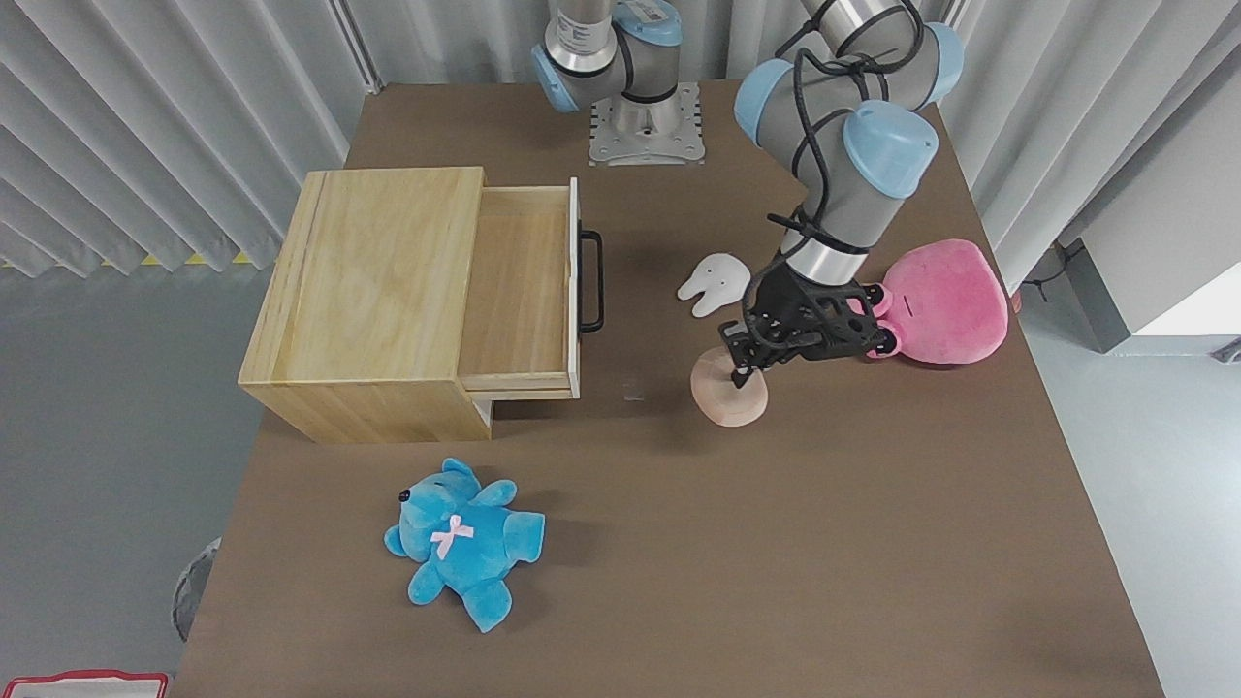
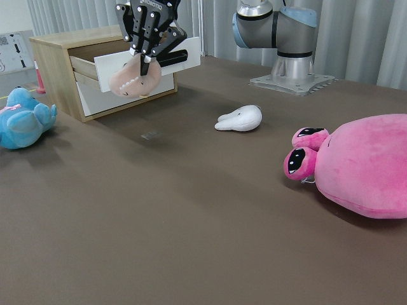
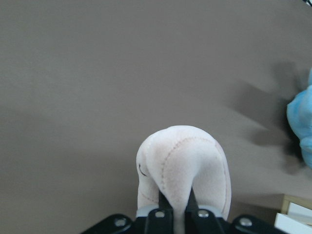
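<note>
A round peach plush (image 1: 729, 396) hangs from my gripper (image 2: 145, 60), which is shut on it; in the wrist view the plush (image 3: 180, 161) is pinched between the black fingers. It is raised off the table, right of the open drawer (image 1: 514, 279) of a wooden cabinet (image 1: 361, 273). A white tooth-shaped plush (image 1: 715, 283) lies between the cabinet and a pink octopus plush (image 1: 942, 302), just behind my gripper in the front view.
A blue bear (image 1: 471, 547) lies on the brown table (image 1: 814, 558) in front of the cabinet. My own arm (image 1: 646, 128) stands at the back. The near right of the table is clear.
</note>
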